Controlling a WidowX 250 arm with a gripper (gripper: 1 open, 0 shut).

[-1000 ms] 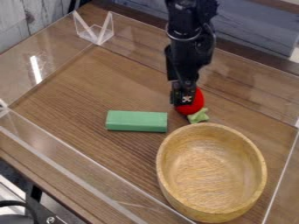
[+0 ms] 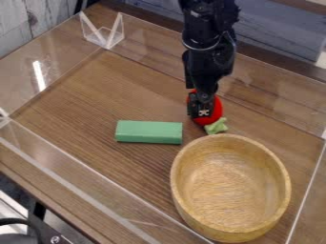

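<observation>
My black gripper [image 2: 199, 103] reaches down from the top centre of the camera view, its fingertips over a red object with a green leafy tip [image 2: 212, 114], which looks like a toy strawberry or pepper and is partly hidden behind them. Whether the fingers touch it, and how far apart they stand, is hard to tell. A green block [image 2: 148, 132] lies to the lower left of the gripper. A large round wooden bowl [image 2: 230, 191] sits at the lower right.
The wooden tabletop [image 2: 90, 95] is clear on the left and at the right. A clear plastic piece [image 2: 102, 30] stands at the top left. Dark cables and a metal frame show at the lower left edge.
The gripper has shifted slightly over the red object. The block and bowl have not moved.
</observation>
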